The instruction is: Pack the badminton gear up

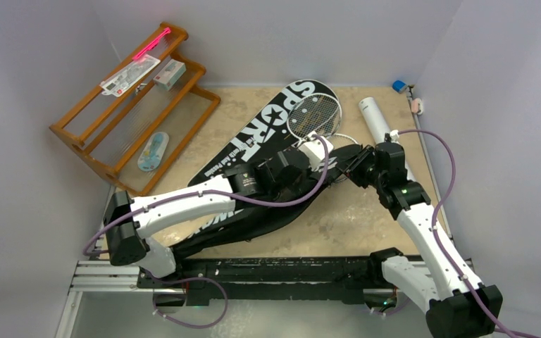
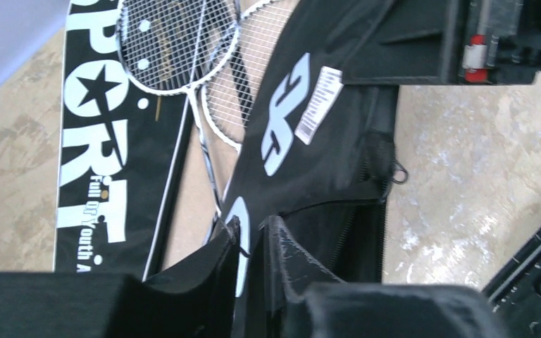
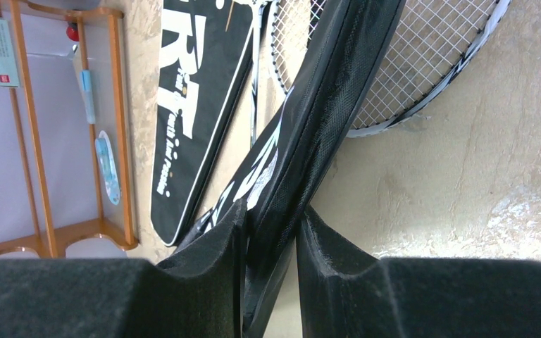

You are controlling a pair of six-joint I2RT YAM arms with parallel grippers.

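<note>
My right gripper is shut on the edge of an open black racket bag (image 2: 303, 155). My left gripper hangs over that bag, its fingertips slightly apart; whether they touch the fabric is unclear. The zipper and its pull (image 2: 398, 172) show at the bag's side. Two white-framed rackets (image 1: 313, 113) lie partly beside and under the bag. A second black SPORT bag (image 1: 246, 144) lies flat behind them. A white shuttlecock tube (image 1: 373, 116) lies at the right, partly hidden by my right arm.
A wooden rack (image 1: 74, 137) with boxes and small packets stands at the back left. A small blue object (image 1: 399, 86) is in the back right corner. Bare table (image 1: 352, 222) shows at the front right. Walls enclose the back and sides.
</note>
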